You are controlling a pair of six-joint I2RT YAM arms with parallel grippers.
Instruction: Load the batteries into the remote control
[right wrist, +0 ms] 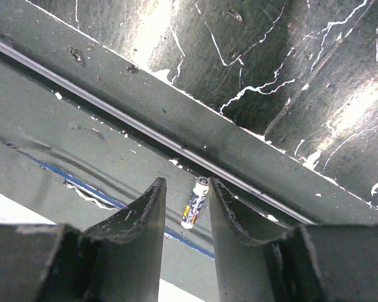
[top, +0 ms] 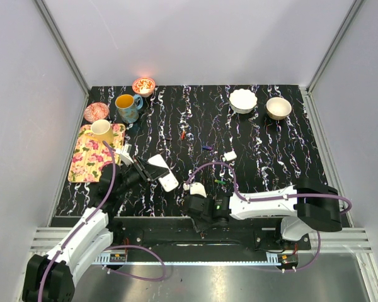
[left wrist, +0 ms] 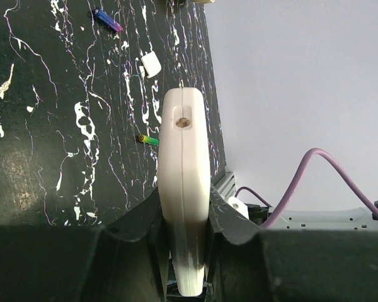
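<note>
The white remote control [left wrist: 184,157] is gripped edge-on in my left gripper [top: 152,172], which is shut on it; in the top view its pale face [top: 169,182] shows, tilted above the table. A small battery [right wrist: 195,202] with a dark, patterned label lies on the dark ledge below the table's front edge. My right gripper points down over it, part open, one finger on each side of the battery, not visibly pinching it. A small white piece [top: 230,155], perhaps the battery cover, lies on the table.
A green battery [top: 220,182], a blue one [top: 207,148] and an orange one [top: 183,134] lie loose on the marbled table. Bowls, a mug [top: 128,108] and a floral mat [top: 87,154] stand toward the back and left. A raised strip [right wrist: 126,119] borders the ledge.
</note>
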